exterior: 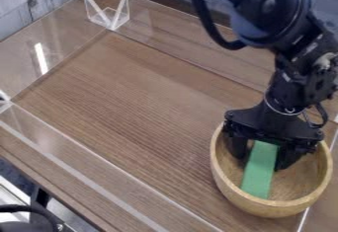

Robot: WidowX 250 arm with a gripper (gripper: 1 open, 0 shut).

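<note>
A tan bowl [232,184] sits at the lower right of the table. In it lies a long green object [259,177], running toward the front. My black gripper [267,143] is down inside the bowl's back part, open, over the far end of the green object, which it partly hides. Whether its fingers touch the object cannot be told.
The wooden table [132,108] is clear in the middle and left. A clear plastic piece [109,12] stands at the back left corner. Dark cables [20,214] show at the lower left edge.
</note>
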